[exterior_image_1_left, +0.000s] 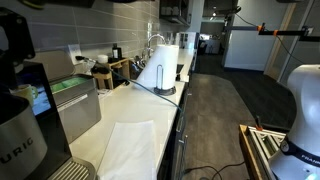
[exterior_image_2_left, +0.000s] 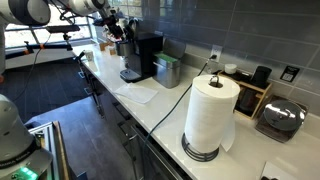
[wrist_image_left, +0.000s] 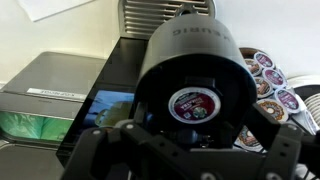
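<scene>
The coffee maker (wrist_image_left: 190, 45), with a silver rounded front and a black body, fills the middle of the wrist view. A coffee pod (wrist_image_left: 194, 105) with a red and white printed lid sits in its dark round opening. My open gripper is over the machine, its dark fingers spread to either side of the pod. Whether they touch anything cannot be told. In exterior view 1 the coffee maker (exterior_image_1_left: 18, 145) stands at the left edge, with my gripper above it. Exterior view 2 shows the coffee maker (exterior_image_2_left: 125, 48) small, at the far end of the counter.
More pods (wrist_image_left: 266, 85) stand in a holder right beside the machine. A metal bin (wrist_image_left: 45, 95) stands on the other side. A white sheet (exterior_image_1_left: 130, 150) lies on the counter, and a paper towel roll (exterior_image_2_left: 212, 110) stands farther along.
</scene>
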